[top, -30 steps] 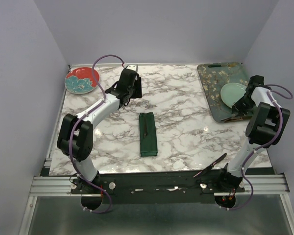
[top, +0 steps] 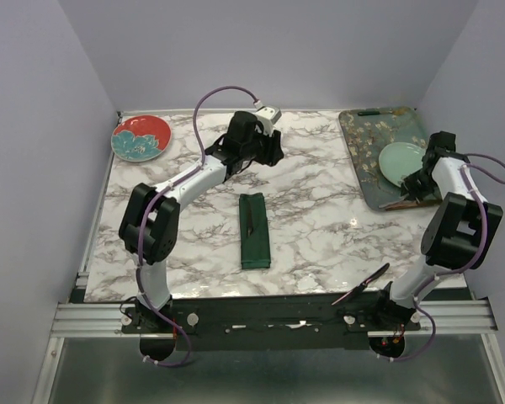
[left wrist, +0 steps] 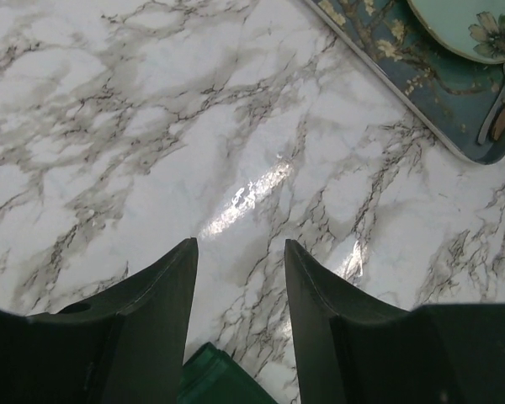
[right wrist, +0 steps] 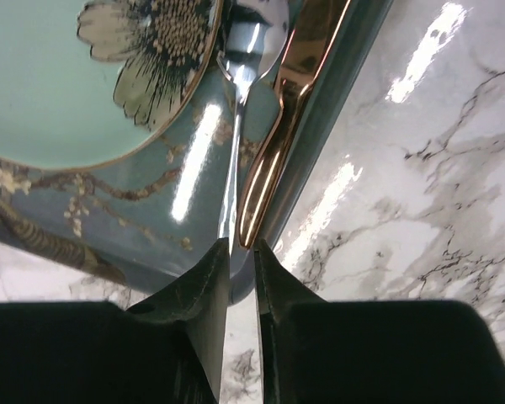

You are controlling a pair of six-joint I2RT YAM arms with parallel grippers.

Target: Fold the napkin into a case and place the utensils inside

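Observation:
The dark green napkin (top: 255, 246) lies as a narrow upright strip in the middle of the table, a slim brownish utensil (top: 250, 220) along its upper left. Its corner (left wrist: 209, 358) shows low in the left wrist view. My left gripper stands open and empty above bare marble. At the tray's near edge, my right gripper has its fingers close together, by the handle ends of a silver spoon (right wrist: 236, 151) and a copper-coloured knife (right wrist: 273, 151). Whether either handle is gripped cannot be told.
The patterned tray (top: 366, 172) at the right bears a pale green plate (top: 396, 160) and a dark utensil (top: 374, 112) at its back. A red and blue plate (top: 140, 139) sits back left. A slim dark utensil (top: 362, 284) lies near the front edge. Mid-table marble is clear.
My left gripper has moved right and slightly up in the top view. The napkin has not moved.

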